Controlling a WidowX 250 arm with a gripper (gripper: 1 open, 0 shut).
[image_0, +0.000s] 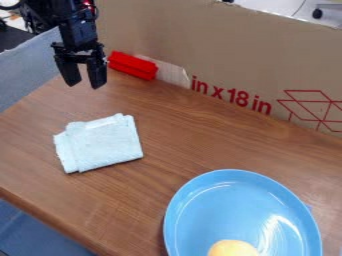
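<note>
My black gripper (83, 75) hangs at the upper left, raised above the wooden table, its two fingers apart with nothing seen between them. Below it a folded pale blue-white cloth (96, 146) lies flat on the left part of the table. At the lower right is a blue plate (241, 205), with a rounded pale orange object (233, 249) on it, cut off by the bottom edge.
A red object (132, 65) lies at the back against a cardboard wall (241, 50). The table's middle (187, 130) is clear. The table's left edge drops to a blue area at the lower left.
</note>
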